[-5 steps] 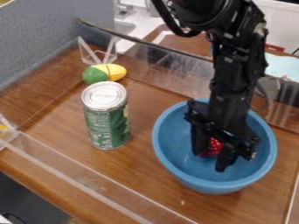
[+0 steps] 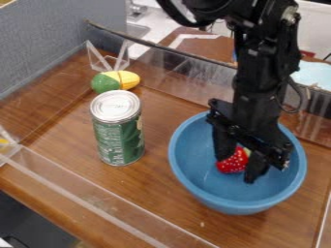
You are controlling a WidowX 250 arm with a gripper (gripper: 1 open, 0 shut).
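Note:
My black gripper hangs over the blue bowl on the right, its fingers reaching down into it. A red strawberry-like object sits in the bowl beneath and partly behind the fingers; whether they touch or hold it I cannot tell. A green-labelled can stands upright left of the bowl.
A corn-like toy and a green object lie at the back left by the grey wall. The wooden surface is clear at the front left. Clear panels edge the area.
Compared with a second ago, my gripper has risen slightly, showing more of the red object in the bowl. The can and bowl look unmoved.

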